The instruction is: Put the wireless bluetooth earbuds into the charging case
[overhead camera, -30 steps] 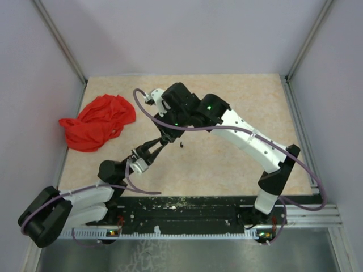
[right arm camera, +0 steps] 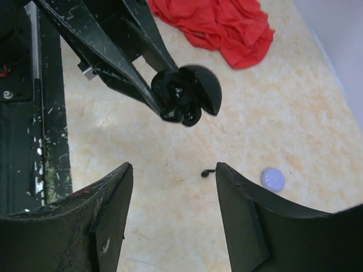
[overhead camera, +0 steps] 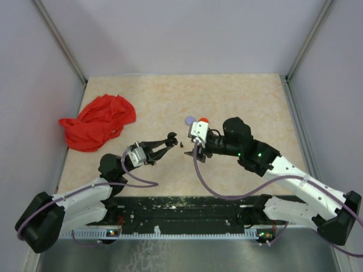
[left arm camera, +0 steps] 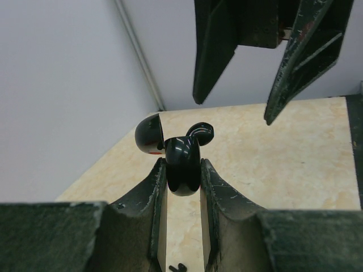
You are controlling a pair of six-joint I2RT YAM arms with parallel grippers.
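Observation:
The black charging case [left arm camera: 182,164] is pinched in my left gripper [overhead camera: 170,141], lid standing up, with dark rounded parts at its top; whether earbuds sit inside I cannot tell. In the right wrist view the case [right arm camera: 201,90] is at upper middle between the left fingers. My right gripper is open and empty, a short way right of the case in the top view. A small black piece, likely an earbud [right arm camera: 206,173], lies on the table between the grippers.
A lilac disc [overhead camera: 190,120] and a red round object [overhead camera: 203,120] lie behind the grippers. A crumpled red cloth [overhead camera: 99,122] covers the left part of the table [overhead camera: 142,96]. The back is otherwise clear.
The right arm has drawn back to the right and toward the front, away from the case. The left gripper with the case has shifted slightly right.

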